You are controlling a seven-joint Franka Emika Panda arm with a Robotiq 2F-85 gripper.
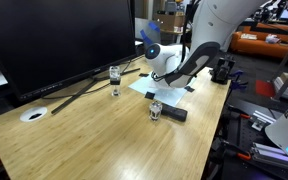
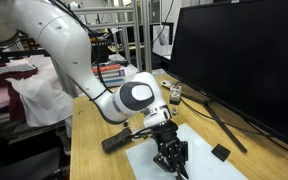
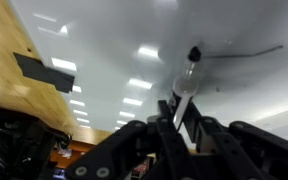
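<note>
A white marker (image 3: pixel 185 88) with a dark tip is held in my gripper, which is shut on its body in the wrist view. Its tip points at a glossy white sheet (image 3: pixel 94 50); whether they touch I cannot tell. From near the tip a thin dark line (image 3: pixel 246 55) runs to the right over the sheet. Exterior view 1 has my gripper (image 1: pixel 154 77) low over the far part of the sheet (image 1: pixel 176 93). In exterior view 2 the gripper (image 2: pixel 174 167) is down at the sheet's surface (image 2: pixel 209 155), the marker hard to make out.
A small black block (image 3: pixel 44 72) lies near the sheet's edge. Close to the sheet are a long dark box (image 1: pixel 172 114) and a small pale jar-like object (image 1: pixel 155 110). Another upright object (image 1: pixel 114 80) stands before the large monitor (image 1: pixel 64 45). Bare table lies at left.
</note>
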